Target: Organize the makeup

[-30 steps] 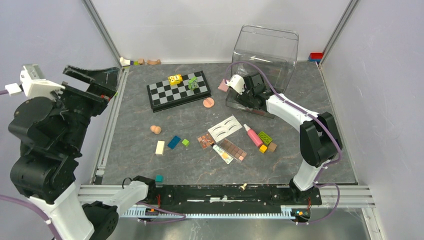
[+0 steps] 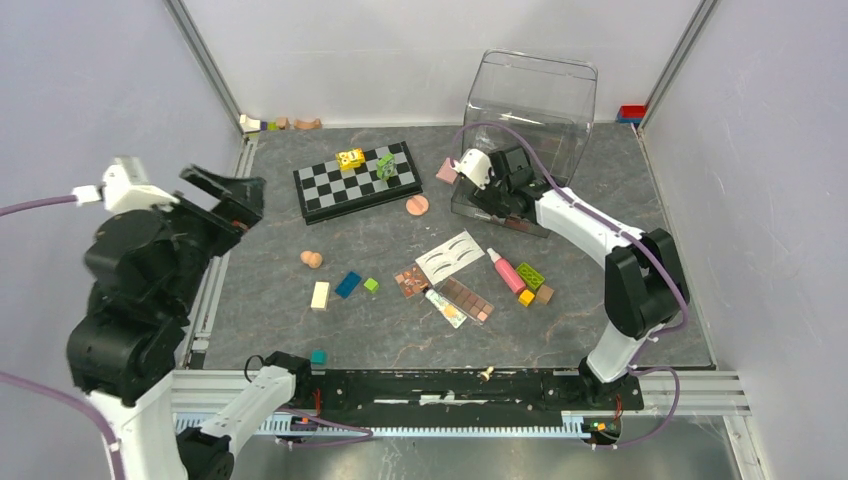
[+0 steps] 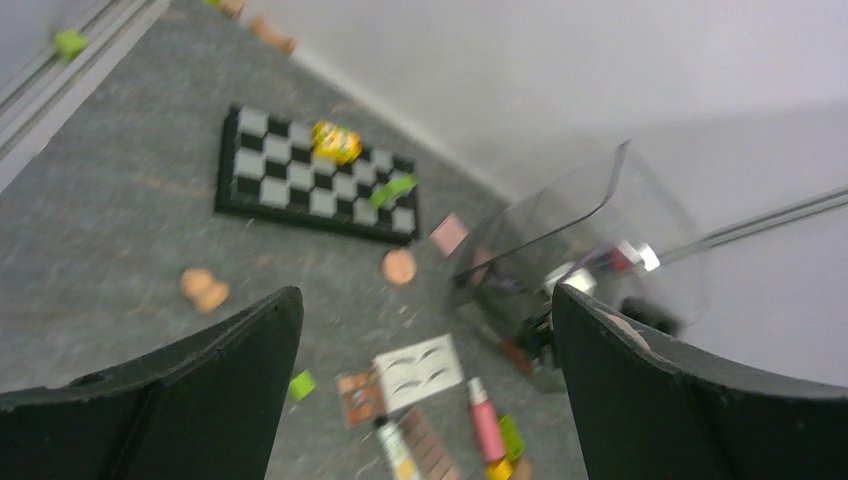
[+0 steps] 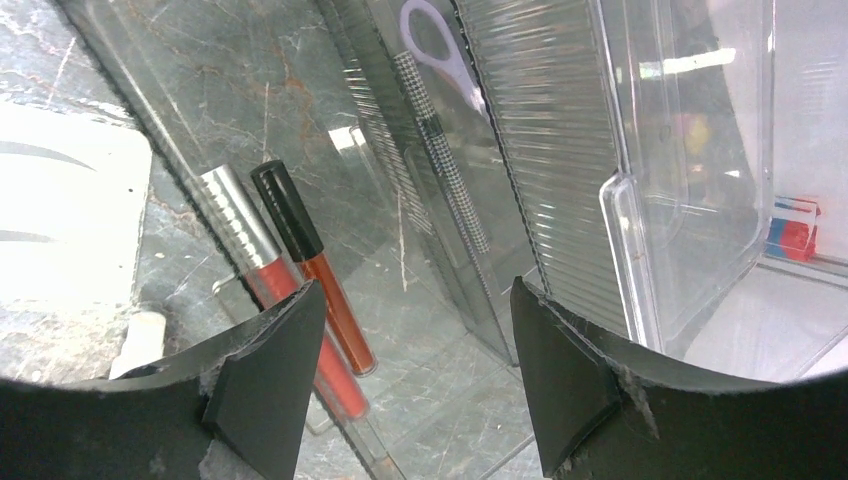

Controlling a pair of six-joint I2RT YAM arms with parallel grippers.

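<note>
A clear organizer (image 2: 530, 80) with raised lid stands at back right. My right gripper is inside it, fingers apart with nothing between, over two lip tubes, red (image 4: 332, 370) and black-capped (image 4: 292, 210). Purple scissors (image 4: 450, 70) lie in a narrow compartment. My left gripper is open and empty, high at the left. On the table lie a lash sheet (image 2: 448, 256), palettes (image 2: 466, 298), a cream tube (image 2: 444, 308), a pink bottle (image 2: 506, 270), a round compact (image 2: 417, 205) and a pink square (image 2: 446, 170).
A chessboard (image 2: 320, 200) with two toy blocks stands at the back. Several small blocks and a tan egg-shaped piece (image 2: 311, 258) are scattered on the table (image 2: 270, 320). The left-middle of the table is largely clear.
My left arm has moved rightward in the top view, toward the table. The right arm looks nearly unchanged inside the organizer.
</note>
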